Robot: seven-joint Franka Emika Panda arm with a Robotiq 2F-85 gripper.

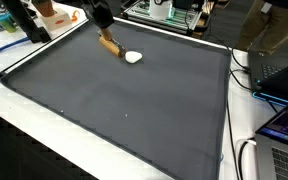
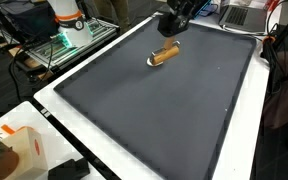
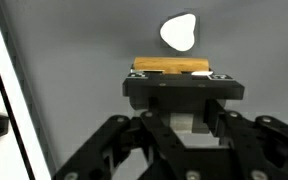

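Note:
A light wooden bar with rounded sides is near the far edge of the dark table, with a short upright wooden part rising from it. My gripper comes down from above and is shut on this wooden piece; in the wrist view the bar shows just beyond the black fingers. Close beside the bar is a small flat white piece, rounded and slightly heart-shaped from above. Whether the bar touches the table cannot be told.
Most of the dark tabletop is bare. Items crowd the left back corner, among them a white container. Laptops stand beyond the right side, with cables near the edge.

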